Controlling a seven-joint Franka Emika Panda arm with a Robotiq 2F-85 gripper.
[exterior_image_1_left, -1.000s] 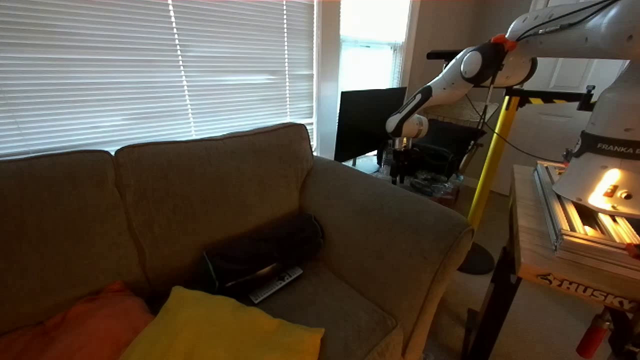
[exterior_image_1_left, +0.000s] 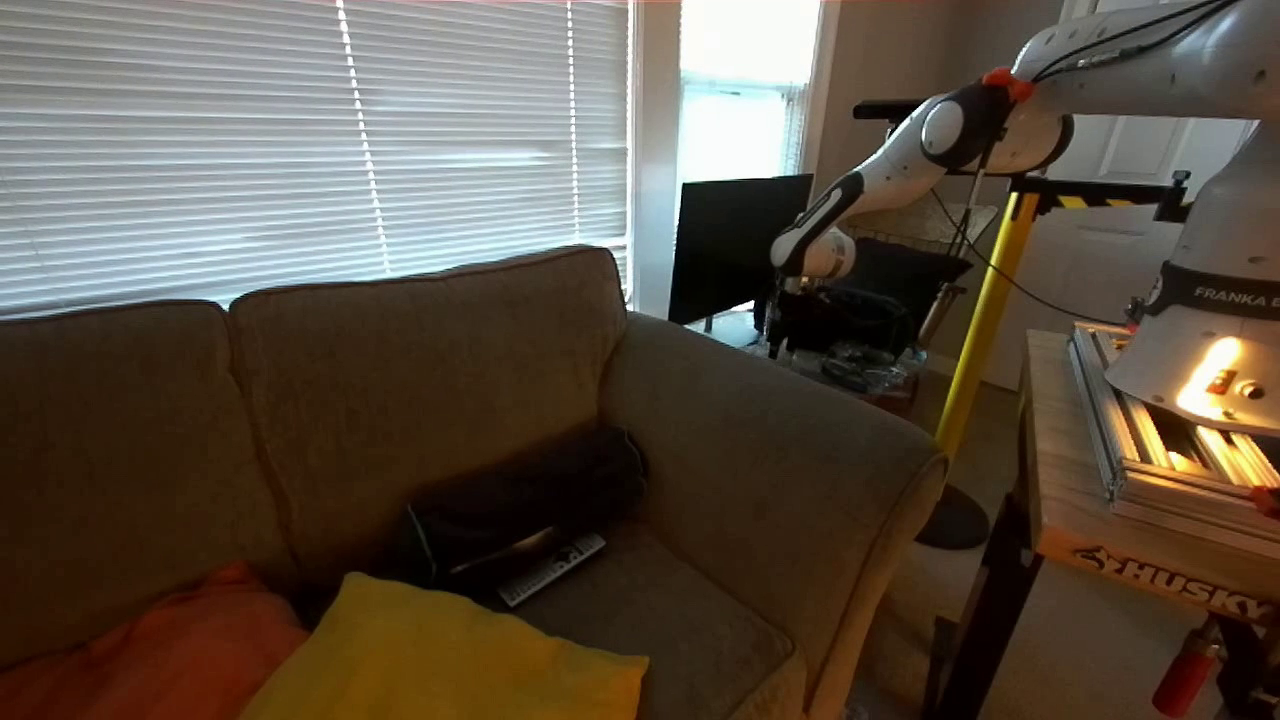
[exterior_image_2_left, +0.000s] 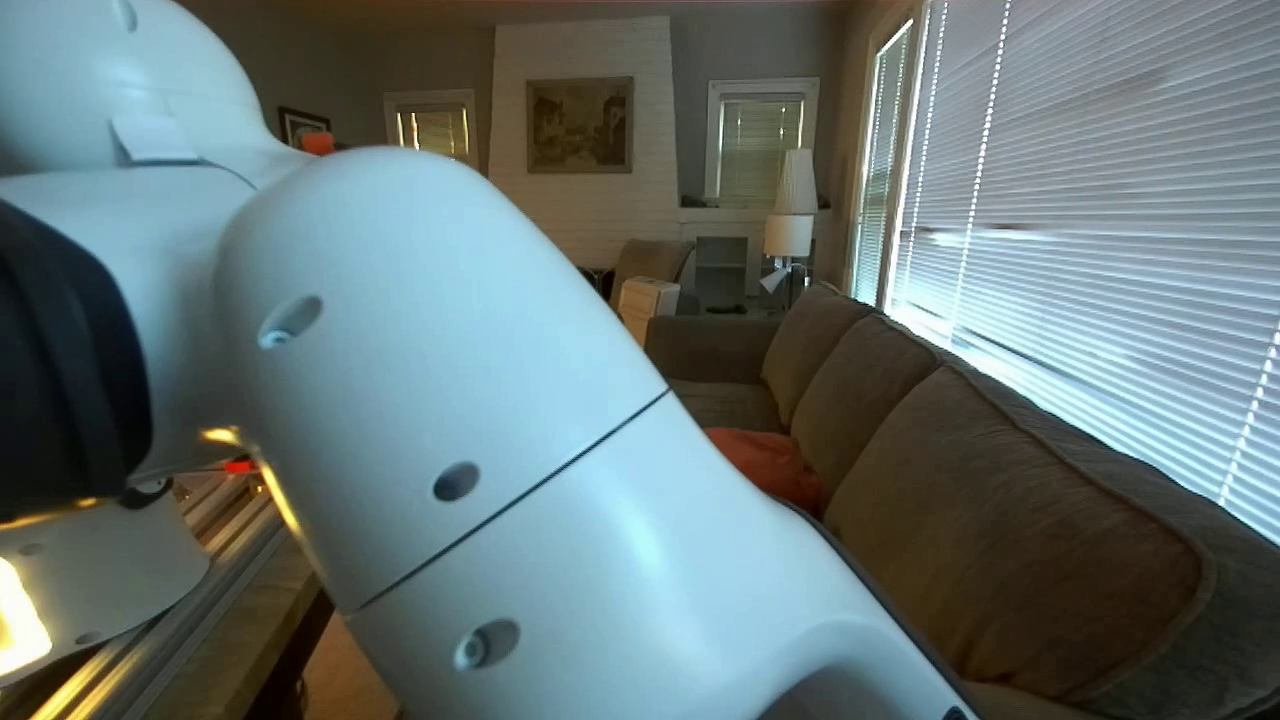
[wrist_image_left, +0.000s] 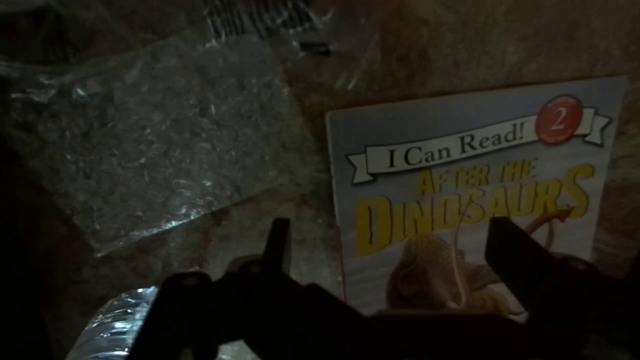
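Note:
In the wrist view my gripper is open, its two dark fingers wide apart. Beyond them lies a book (wrist_image_left: 474, 144) titled "After the Dinosaurs", face up; the right finger overlaps its cover in the picture and the left one stands off its left edge. How far the fingertips are above it I cannot tell. A clear plastic bag (wrist_image_left: 168, 132) lies flat to the left of the book. At the lower left a ribbed clear plastic bottle (wrist_image_left: 117, 324) is partly hidden by the gripper. Exterior view 1 shows the gripper small and dark behind the sofa arm.
The sofa (exterior_image_1_left: 768, 420) stands between the exterior camera and the gripper, with a yellow pillow (exterior_image_1_left: 444, 654), a dark rolled bag (exterior_image_1_left: 528, 492) and a remote (exterior_image_1_left: 552, 570) on it. A dark screen (exterior_image_1_left: 738, 246) rises behind the gripper. In exterior view 2 the arm blocks much of the scene.
The gripper has shifted slightly left in exterior view 1 and looks turned about its wrist. The sofa and the things on it have stayed put.

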